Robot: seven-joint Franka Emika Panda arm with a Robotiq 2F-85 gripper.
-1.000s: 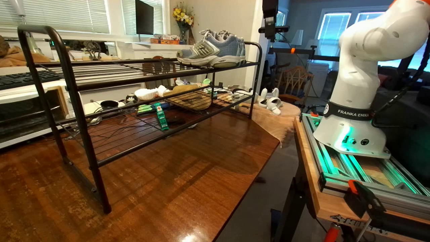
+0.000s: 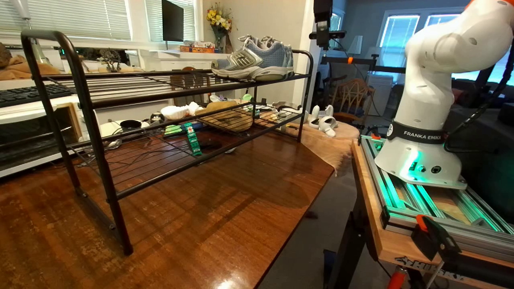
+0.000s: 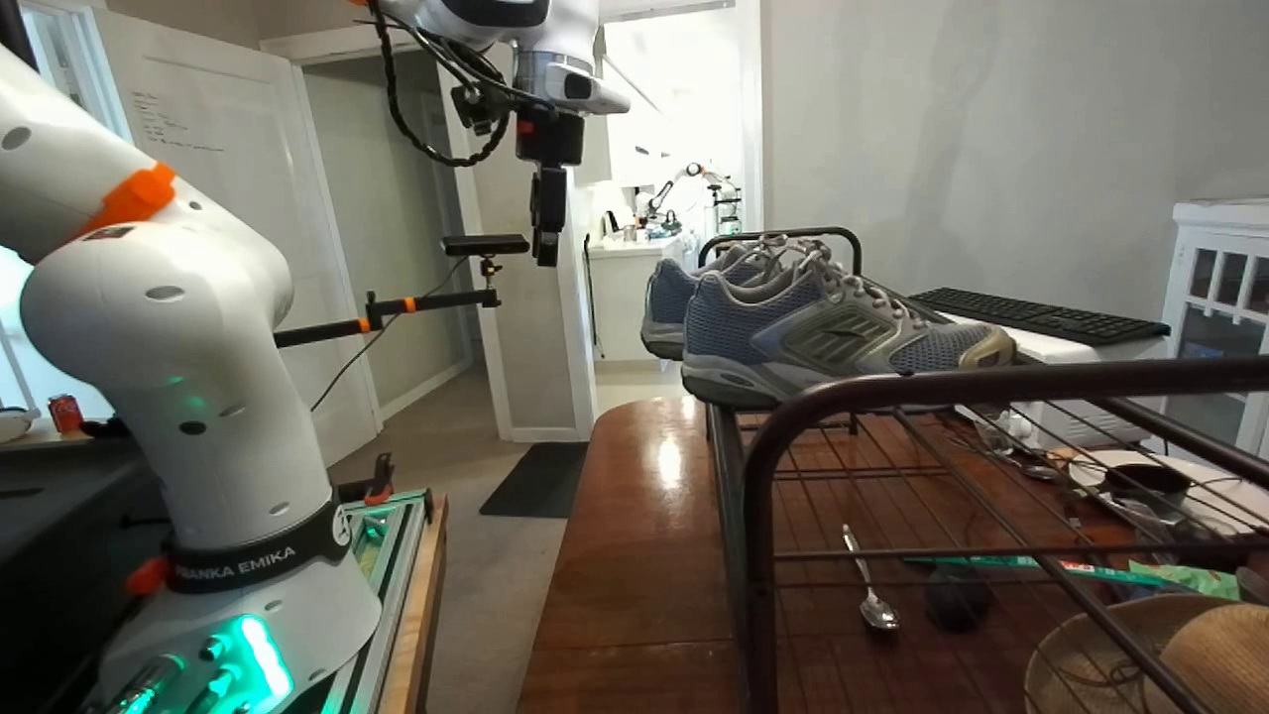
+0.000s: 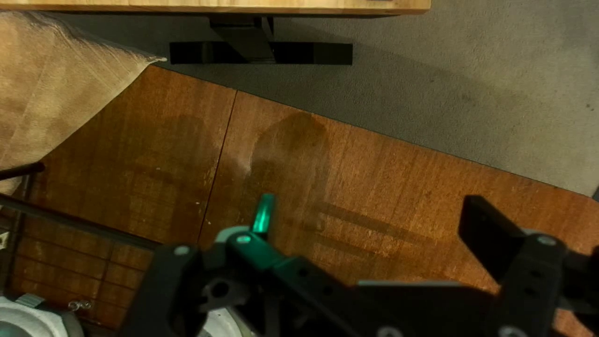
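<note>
In exterior view 2 my gripper (image 3: 548,220) hangs pointing down, high above the floor side of the wooden table and apart from the shoes. The wrist view shows its fingers (image 4: 488,238) spread wide, with bare table beneath and nothing held, so it is open. A pair of blue-grey running shoes (image 2: 262,60) sits side by side on the top shelf of a dark metal rack (image 2: 159,98), at one end. The nearer shoe (image 3: 821,333) partly covers the other in exterior view 2. Only pale bits of shoe show along the wrist view's lower edge.
Under the rack lie a spoon (image 3: 874,609), a straw hat (image 3: 1225,660) and a green strip (image 2: 192,139). White VR controllers (image 2: 323,120) rest on a cloth-covered surface. The table (image 2: 217,207) is bare in front of the rack; a floor gap separates it from my base.
</note>
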